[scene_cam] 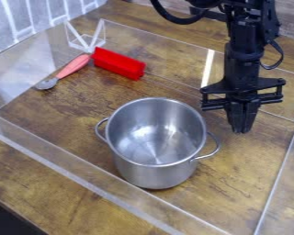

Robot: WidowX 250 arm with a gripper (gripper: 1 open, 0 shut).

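My gripper [244, 117] hangs on the right over bare wooden table, its black fingers pointing down, behind and right of a large steel pot [156, 142] with two side handles. I see nothing held at the fingertips; how far apart they stand is hard to make out. The pot is upright and looks empty.
A long red block [118, 64] lies at the back left, beside a utensil with a pink handle [73, 65] and metal end. Clear plastic panels border the work area. The middle back and right front of the table are clear.
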